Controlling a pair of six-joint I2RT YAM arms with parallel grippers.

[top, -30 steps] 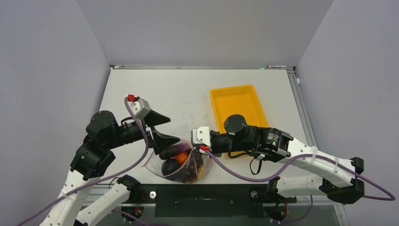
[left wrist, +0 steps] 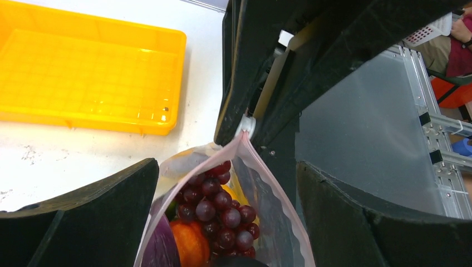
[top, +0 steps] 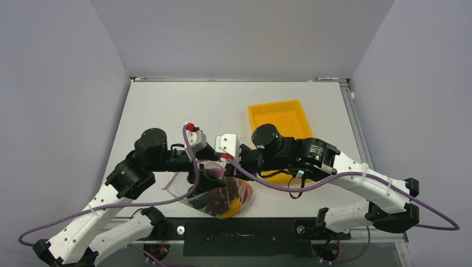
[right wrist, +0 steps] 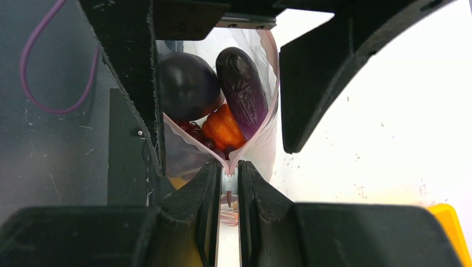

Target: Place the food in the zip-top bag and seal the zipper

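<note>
The clear zip bag [top: 220, 203] sits at the table's front, holding grapes [left wrist: 222, 222], an orange pepper [right wrist: 222, 128], a long eggplant [right wrist: 242, 92] and a dark round item [right wrist: 188, 86]. My right gripper is shut on the bag's white zipper slider at a pinched end of the pink-edged opening. My left gripper is open above the bag, its fingers either side of the opening, facing the right gripper closely.
An empty yellow tray [top: 278, 119] stands at the back right, partly under the right arm. The table [top: 178, 105] is clear at the back left.
My left gripper has moved right and down over the bag, closer to the right gripper. My right gripper has shifted a little left and toward the table's back.
</note>
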